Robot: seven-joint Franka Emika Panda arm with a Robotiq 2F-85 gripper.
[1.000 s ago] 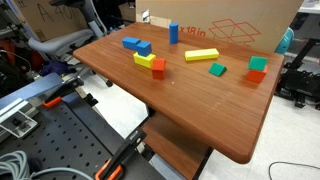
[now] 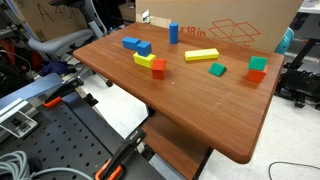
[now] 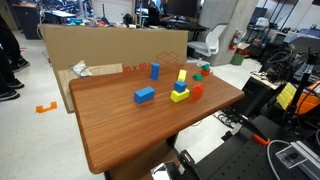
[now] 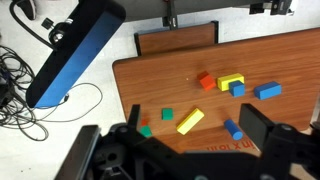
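Wide apart in the wrist view, the dark fingers of my gripper stand open high over a wooden table, with no block held between them. On the table lie a red cube (image 2: 158, 68), a short yellow block (image 2: 144, 60) with a blue cube (image 2: 144, 48) close against it, and a blue block (image 3: 144, 95). A blue cylinder (image 2: 173, 33) stands upright near the back. Further along are a long yellow block (image 2: 201, 55) and a flat green piece (image 2: 217, 70). At the far end, a green block (image 2: 258, 62) sits on a red block (image 2: 257, 75).
A tan cardboard panel (image 3: 120, 48) stands behind the table. The wooden tabletop (image 2: 215, 110) is bare toward its near right corner. A black base surface (image 2: 70, 140) with clamps and cables lies beside the table, with a gap between.
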